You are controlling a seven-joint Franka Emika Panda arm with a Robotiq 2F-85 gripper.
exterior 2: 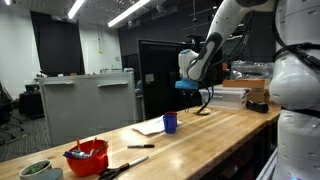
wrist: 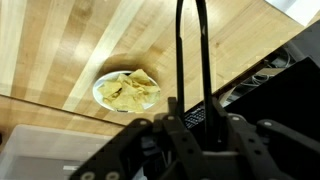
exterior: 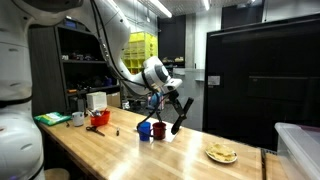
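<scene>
A long, black, two-armed tool (wrist: 180,60) extends from my gripper, which is shut on it. Its exact kind is unclear. In the first exterior view the tool (exterior: 183,115) hangs above the table just right of the mugs, one arm looking broad and the other thin. A bowl of yellowish chips (wrist: 128,91) shows below and left of the gripper in the wrist view. From outside, that bowl (exterior: 220,153) lies right of the tool, apart from it. A blue mug (exterior: 145,131) and a dark red mug (exterior: 159,130) stand together on the table.
A red basket (exterior 2: 87,158) with utensils stands at the table's far end from the chips. A black-handled tool (exterior 2: 140,146) lies near it. A white sheet (exterior 2: 150,127) is by the mugs. A pale bin (exterior: 298,150) borders the chip side. Bare wood lies in front.
</scene>
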